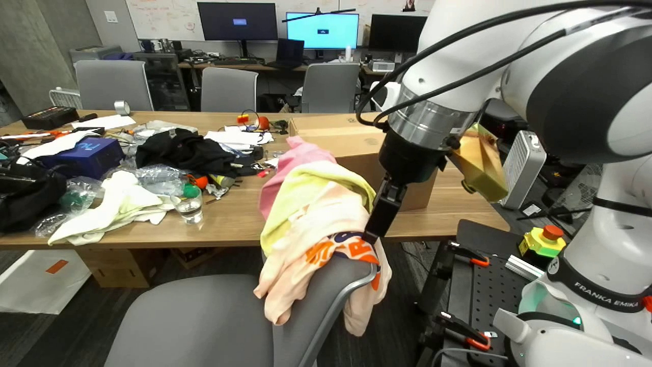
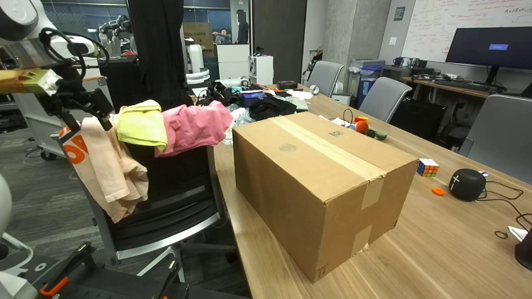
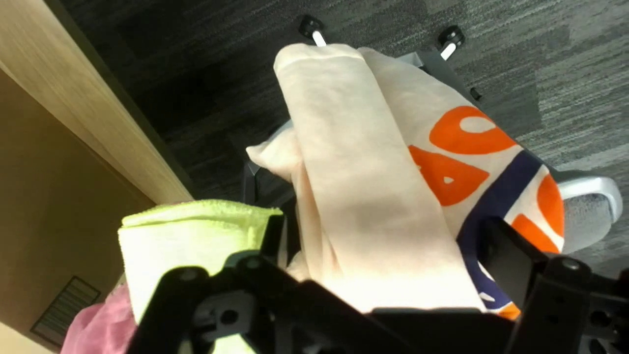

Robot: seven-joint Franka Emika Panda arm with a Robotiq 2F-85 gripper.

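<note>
A peach shirt (image 1: 318, 229) with orange and navy print hangs over the backrest of a grey chair (image 1: 195, 318). Beside it on the same backrest lie a yellow cloth (image 2: 142, 124) and a pink cloth (image 2: 194, 127). My gripper (image 2: 89, 124) stands open at the top of the shirt. In the wrist view, the peach fabric (image 3: 377, 194) spreads between and beyond the parted fingers, one finger near the yellow cloth and the other over the navy print. Whether the fingertips touch the fabric, I cannot tell.
A large cardboard box (image 2: 299, 199) stands on the wooden table (image 1: 452, 223) close behind the chair. A glass (image 1: 190, 210) and a cream cloth (image 1: 116, 208) lie along the table's front edge. Clutter covers the table's left side.
</note>
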